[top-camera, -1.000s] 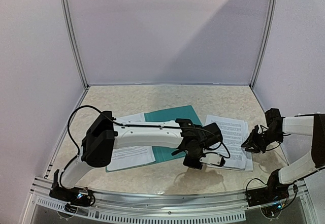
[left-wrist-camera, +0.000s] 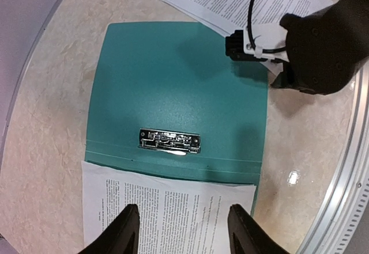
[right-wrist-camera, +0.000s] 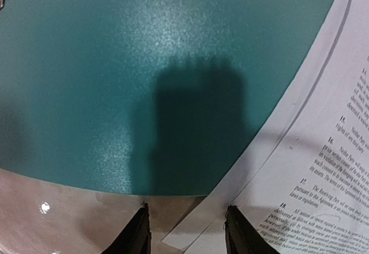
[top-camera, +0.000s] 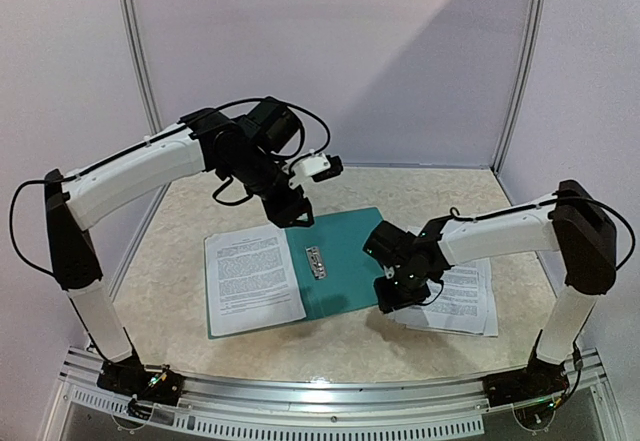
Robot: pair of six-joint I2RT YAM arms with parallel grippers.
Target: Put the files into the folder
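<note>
The teal folder (top-camera: 345, 251) lies spread on the table, a metal clip (top-camera: 316, 262) near its fold. Printed sheets (top-camera: 255, 279) cover its left half. To the right of the folder is a loose stack of printed papers (top-camera: 465, 301), partly hidden by the right arm. My left gripper is open above the folder, nothing between its fingers; the sheets on the left half show below it. My right gripper is open over the gap between the folder's edge and the stack's corner, holding nothing. In its view the stack's edge (right-wrist-camera: 277, 133) runs close beside the folder.
Bare table (top-camera: 280, 356) extends in front of the folder, up to a metal rail (top-camera: 330, 391). Pale walls (top-camera: 330, 71) close off the back and sides. The right arm (left-wrist-camera: 323, 52) reaches over the folder's right edge in the left wrist view.
The left arm has swung up and left, from near the papers to above the folder. Moving leftward, my right arm has come over the papers to the folder's edge. Folder and papers look unmoved.
</note>
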